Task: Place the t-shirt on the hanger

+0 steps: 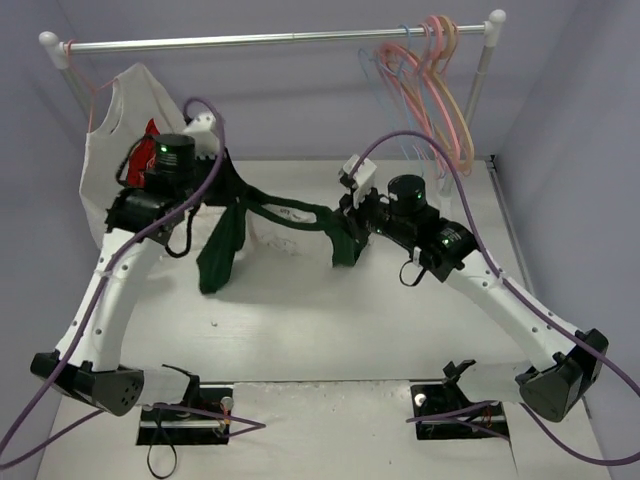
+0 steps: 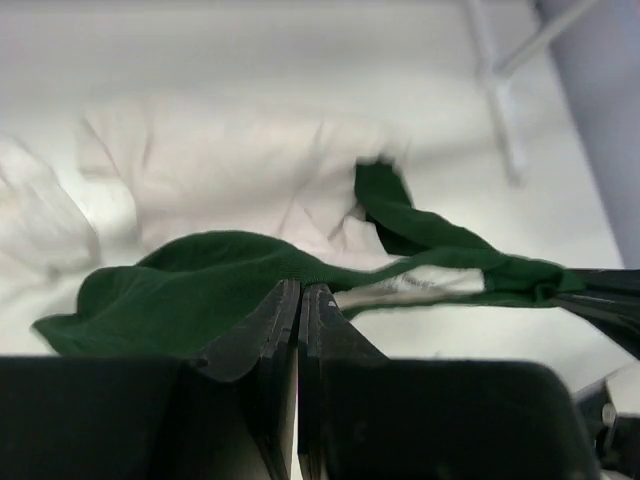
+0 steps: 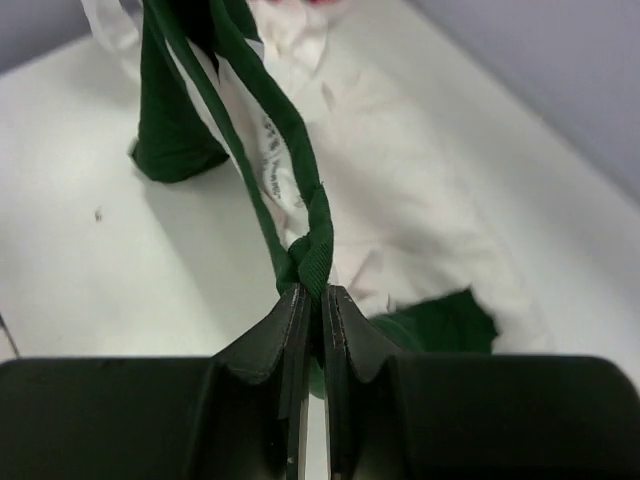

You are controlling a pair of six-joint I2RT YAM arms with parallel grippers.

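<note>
The t-shirt has a dark green collar and sleeves [image 1: 222,252] and a white body [image 2: 235,175]. Its collar is stretched between my two grippers above the table. My left gripper [image 1: 240,190] is shut on the shoulder at the collar's left end. At the other end, my right gripper [image 1: 347,212] is shut on green cloth by the collar. The white body trails toward the back and looks laid out on the white table; it is blurred in the wrist views. Several pink, blue and tan hangers [image 1: 455,125] hang at the rail's right end.
A metal rail [image 1: 280,39] crosses the back on white posts. At its left end a white shirt with a red print [image 1: 112,140] hangs on a pink hanger, partly behind my left arm. The table's front middle [image 1: 300,330] is clear.
</note>
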